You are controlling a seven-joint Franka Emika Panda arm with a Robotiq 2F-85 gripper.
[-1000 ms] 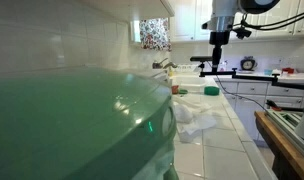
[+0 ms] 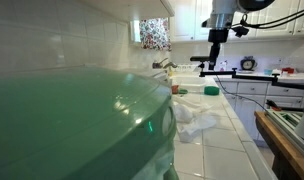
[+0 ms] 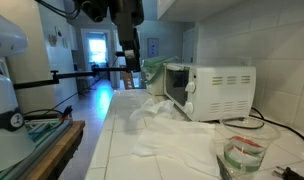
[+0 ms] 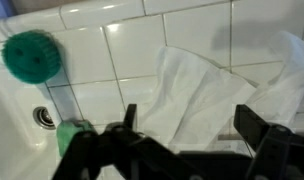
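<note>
My gripper stands open over the counter, its two dark fingers wide apart with nothing between them. Below it, in the wrist view, lies a thin white sheet point(image 4: 180, 80), like a paper towel or cloth, spread on the tiles. More crumpled white material point(image 4: 284, 88) is at the right. In exterior view 1 the gripper point(image 2: 210, 65) hangs well above the counter, and the white sheet point(image 2: 200, 125) lies nearer the camera. From the other side, the sheet point(image 3: 177, 140) appears creased and loosely spread.
A round green brush point(image 4: 31, 57) sits by the sink point(image 4: 32, 118), with a green item point(image 4: 76, 134) close by. A white toaster oven point(image 3: 212, 92) stands against the wall. A clear container point(image 3: 244, 153) is near it. Bare tiles point(image 3: 117, 150) lie toward the counter's front edge.
The arm has shifted slightly in exterior view 1. The white sheet and the items on the counter look the same.
</note>
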